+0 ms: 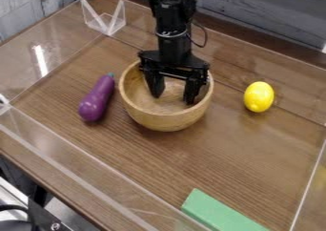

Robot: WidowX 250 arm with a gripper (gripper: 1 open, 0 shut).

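My black gripper (174,79) reaches down from the top centre into a tan bowl (166,116), its two finger assemblies inside the bowl. It holds nothing and is open, with the dark fingers apart. A purple eggplant (95,101) lies left of the bowl, and a yellow lemon-like object (258,96) sits to its right.
A green block (223,213) lies at the front right. A clear wire-like holder (106,17) stands at the back left. The wooden table (90,168) is otherwise largely clear in front.
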